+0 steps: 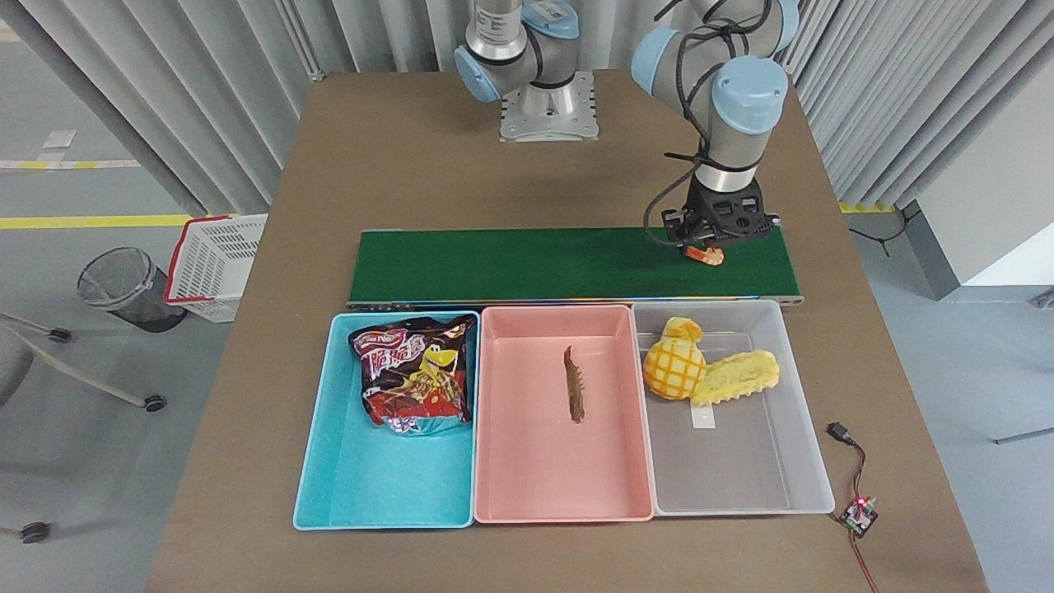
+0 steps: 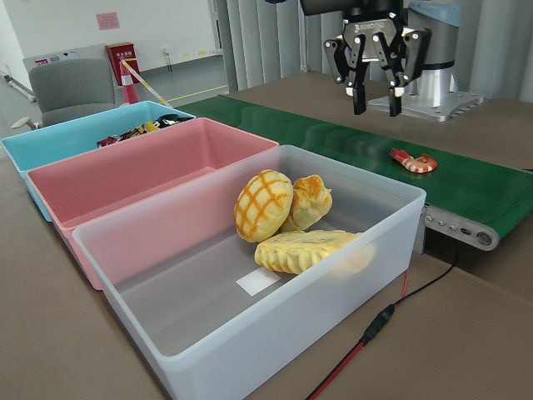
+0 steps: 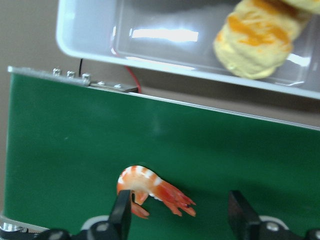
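A red-and-white shrimp (image 3: 144,181) lies on the green conveyor belt (image 1: 514,267); in the front view it (image 1: 706,255) is partly hidden below my gripper. My gripper (image 2: 376,96) hangs above the belt, its fingers apart and empty, with the shrimp between and below them in the wrist view. The clear bin (image 1: 741,464) holds yellow bread pieces (image 1: 674,367). The pink tray (image 1: 558,455) holds a brown shrimp-like piece (image 1: 575,385). The blue tray (image 1: 385,479) holds a dark snack bag (image 1: 412,375).
The three trays stand side by side in front of the belt. Cables with a small board (image 1: 858,515) lie right of the clear bin. My own arm (image 1: 514,39) stands at the back middle. The table behind the belt is mostly clear.
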